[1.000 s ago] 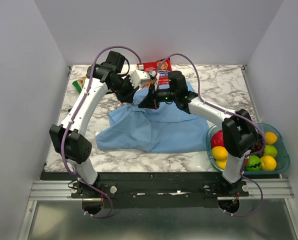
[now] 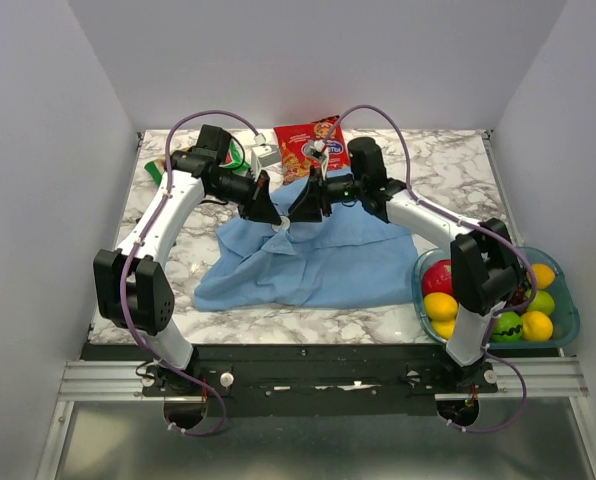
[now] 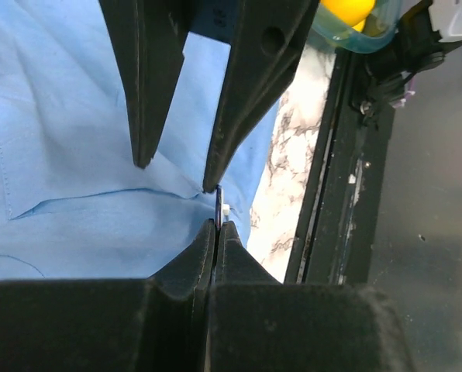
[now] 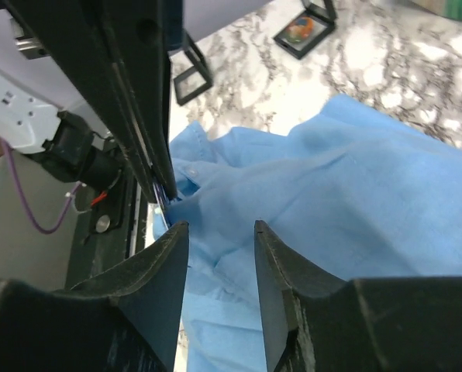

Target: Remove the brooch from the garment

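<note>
The blue garment [image 2: 278, 270] lies spread on the table, with a fold raised beneath the two grippers. My left gripper is shut, and a thin dark metal strip [image 3: 218, 204], apparently part of the brooch, sticks out from its tips. In the top view a small white piece [image 2: 281, 224], likely the brooch's face, shows below the left tips. My right gripper stands open just beside, nothing between its fingers; one of its fingertips [image 3: 210, 184] reaches close to the strip. Whether the pin still passes through the cloth cannot be seen.
A blue basin [image 2: 421, 322] full of fruit stands at the right front, near the right arm. Behind the garment lies a red snack bag [image 2: 296, 138], with green packaging [image 2: 236, 156] to its left. Bare marble shows at the far right of the table.
My left gripper has come lower and toward the front. The right gripper has drawn slightly to the right, its fingers now apart. The garment's raised fold has shifted a little.
</note>
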